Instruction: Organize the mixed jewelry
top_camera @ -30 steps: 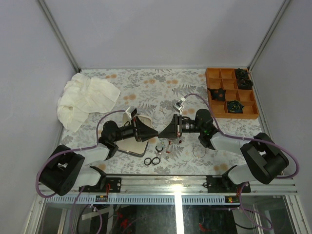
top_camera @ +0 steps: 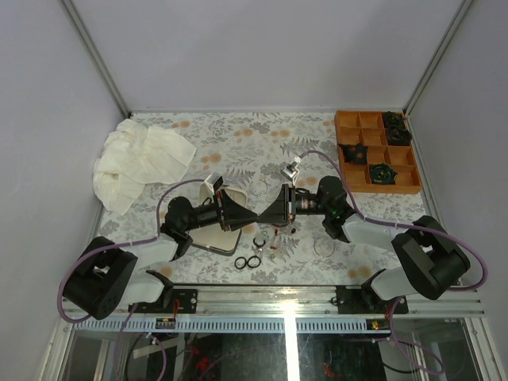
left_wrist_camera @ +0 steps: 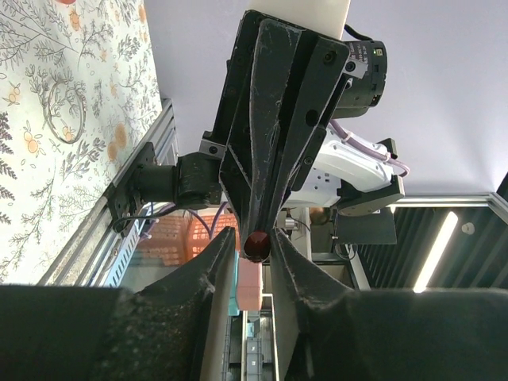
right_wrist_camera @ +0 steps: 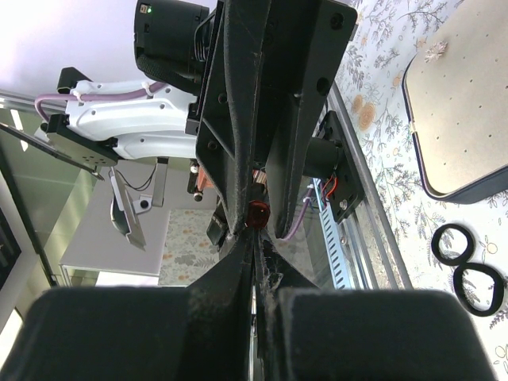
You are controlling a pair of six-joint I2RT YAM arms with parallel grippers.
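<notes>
Over the middle of the table my two grippers meet tip to tip. A small dark red bead or stone (left_wrist_camera: 256, 247) shows between the fingertips of my left gripper, which is shut on it. From the other side, the same red piece (right_wrist_camera: 257, 213) appears right at the tips of my right gripper. That gripper is shut, with nothing clear between its fingers; whether it touches the piece I cannot tell. On the table lie two black rings (top_camera: 247, 262), some small red jewelry (top_camera: 275, 238) and a thin bracelet-like loop (top_camera: 324, 248).
A wooden compartment box (top_camera: 381, 181) with black crumpled items in several cells stands at the back right. Beneath the left arm lies a beige tray (top_camera: 213, 239). White cloth (top_camera: 139, 163) covers the back left. The back middle of the table is mostly free.
</notes>
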